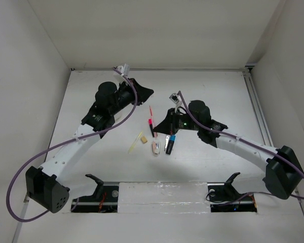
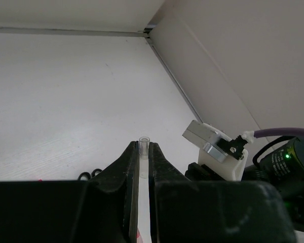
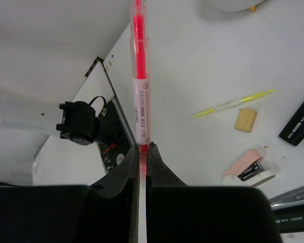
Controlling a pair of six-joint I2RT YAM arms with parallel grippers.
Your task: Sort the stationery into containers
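Note:
My left gripper is shut on a small clear tube [image 2: 144, 140], whose open rim pokes up between the fingertips. In the top view, that gripper hangs above the upper middle of the table. My right gripper grips a pink highlighter [image 3: 142, 109] with a white label, standing upright in its view. On the table lie a pink-capped marker [image 1: 151, 127], a yellow pen [image 3: 233, 105], a tan eraser [image 3: 245, 120], a pink-and-white stapler-like item [image 1: 156, 147] and a blue-capped marker [image 1: 170, 144]. Scissors [image 1: 166, 142] lie partly under the right gripper.
A white rounded container [image 3: 233, 3] edges into the right wrist view; the left arm mostly hides it from above. Both grippers are close together over the centre. The table's back right [image 1: 218, 86] is bare, with walls around the sides.

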